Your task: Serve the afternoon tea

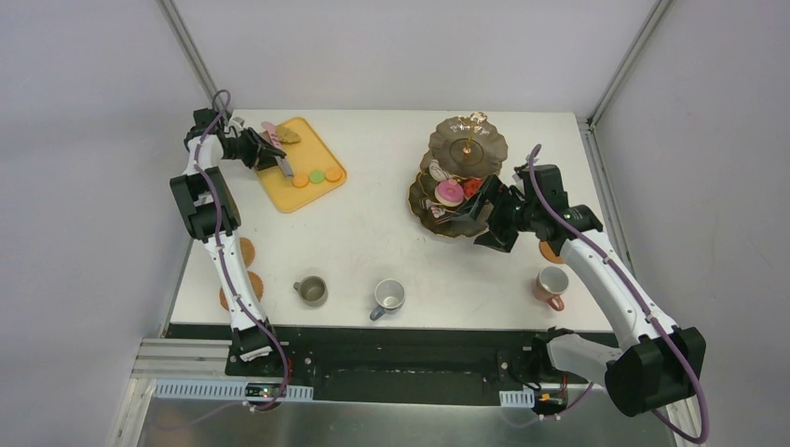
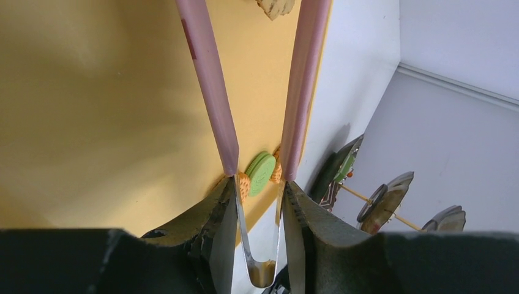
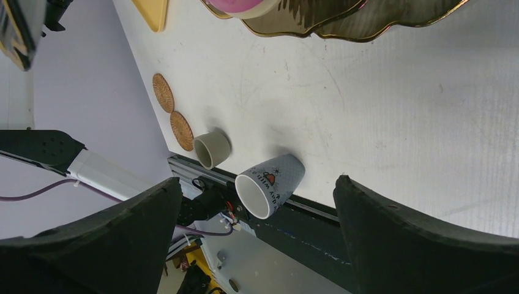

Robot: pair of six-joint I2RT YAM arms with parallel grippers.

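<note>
My left gripper has its fingers against both arms of the pink-and-silver tongs [image 2: 208,79], part open, with the pink arms spread apart. These tongs are over the yellow tray [image 1: 310,139] at the back left. On that tray lie a croissant-like pastry [image 1: 287,135], two orange macarons [image 1: 300,180] and a green macaron [image 1: 317,176]. A dark tiered stand [image 1: 494,142] with gold edges carries a pink doughnut [image 1: 449,193] and a red item [image 1: 471,187]. Close to the stand's front, my right gripper stands open and empty.
Along the front edge are an olive cup [image 1: 312,291], a grey mug [image 1: 389,295] and a pinkish mug [image 1: 551,282]. Two round woven coasters [image 1: 247,250] lie at the left, partly under the left arm. The table's middle is bare.
</note>
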